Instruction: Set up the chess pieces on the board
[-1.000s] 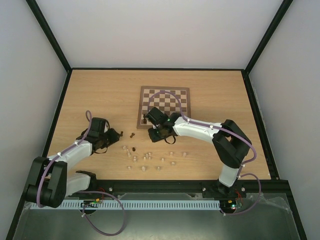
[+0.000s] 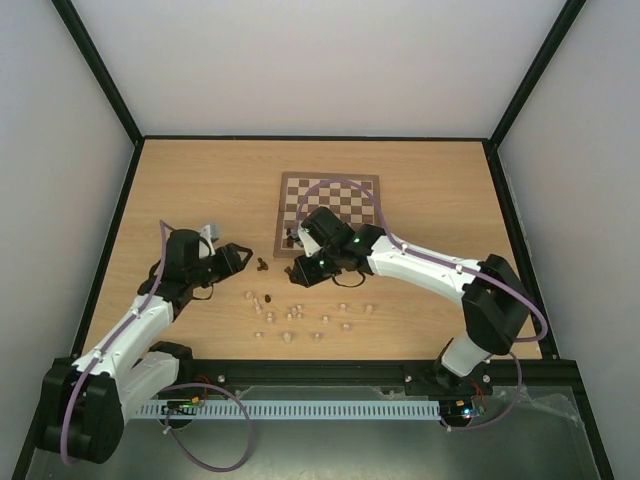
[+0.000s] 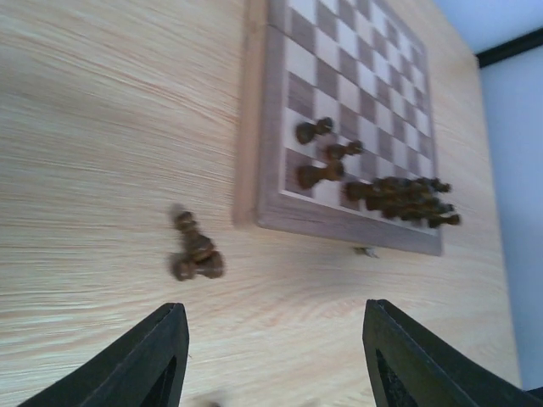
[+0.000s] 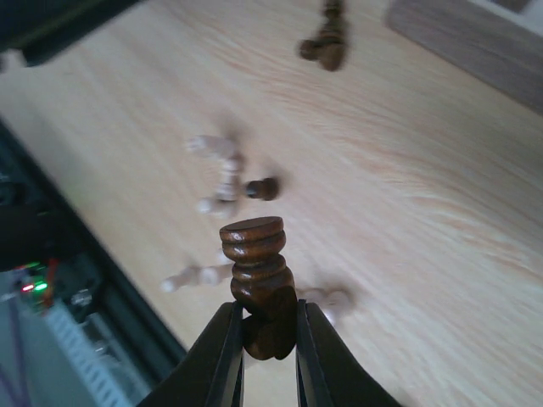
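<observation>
The chessboard point(image 2: 331, 188) lies at the middle of the table, with several dark pieces point(image 3: 407, 199) along its near side in the left wrist view. My left gripper stands open, its fingers wide apart and nothing between them. Beyond it, two dark pieces point(image 3: 195, 248) lie touching each other on bare wood, left of the board. My right gripper is shut on a dark brown chess piece point(image 4: 257, 254), whose round ribbed end sticks up above the fingertips. From above, that gripper hovers just off the board's near edge, and its arm covers part of the board.
Several pale pieces point(image 2: 287, 337) are scattered over the table in front of the board. Among them is one small dark piece point(image 4: 263, 188). Wood lies bare at the far left and right. The two grippers are fairly close together.
A dark piece at my left gripper's tips now lies against another on the table. The left gripper has moved up and right, opening. My right gripper has shifted slightly left with its piece.
</observation>
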